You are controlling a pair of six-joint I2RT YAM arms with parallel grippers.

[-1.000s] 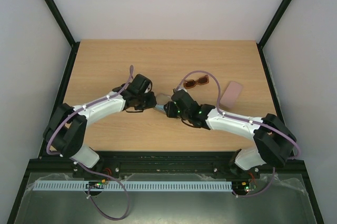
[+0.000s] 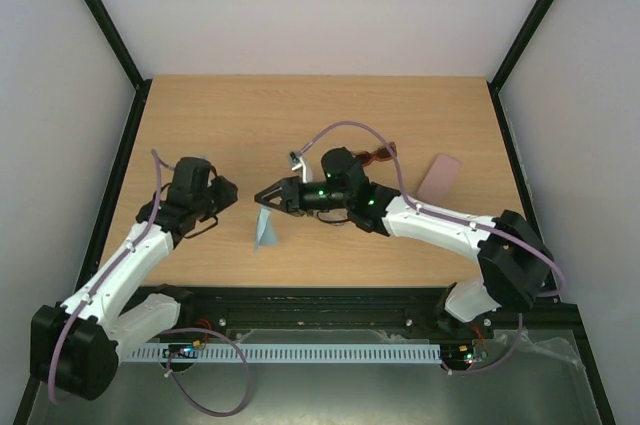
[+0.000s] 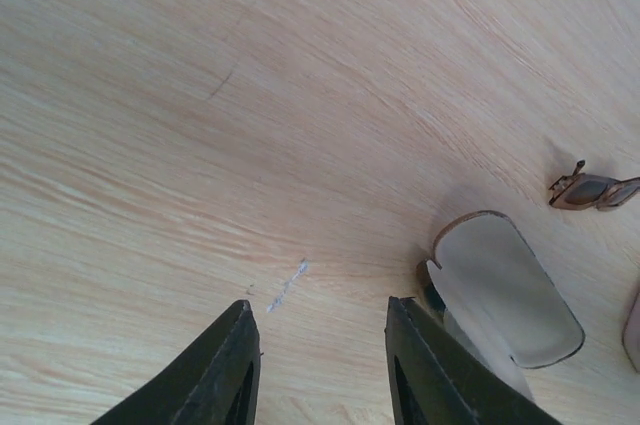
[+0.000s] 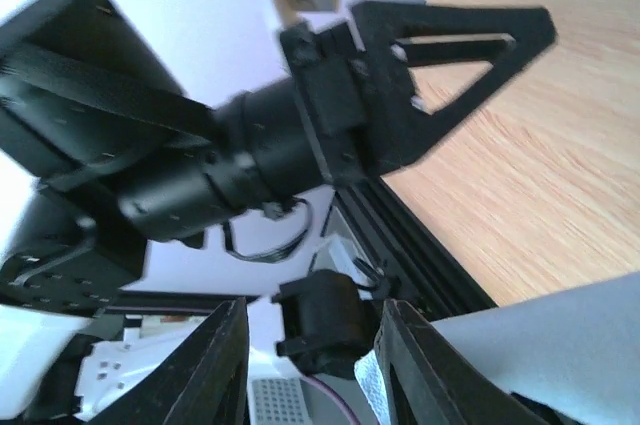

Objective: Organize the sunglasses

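Note:
Brown sunglasses (image 2: 380, 153) lie at the back right of the table, seen also as dark sunglasses (image 3: 590, 190) in the left wrist view. A light grey cloth (image 2: 265, 230) hangs beneath my right gripper, which stands open, the cloth showing beside its fingers. My left gripper is apart at the left, part open, nothing between its fingers. In the left wrist view a grey case (image 3: 515, 295) with a dark rim lies short of the sunglasses; in the top view my right arm mostly hides it.
A pink case (image 2: 439, 177) lies at the right of the table. The back and left middle of the wooden table (image 2: 250, 105) are otherwise bare. The two arms occupy the front half, with side walls beyond the table.
Both grippers have moved leftward and apart from where they met, the left one farther. The pale cloth has shifted left with the right gripper. The sunglasses have not moved.

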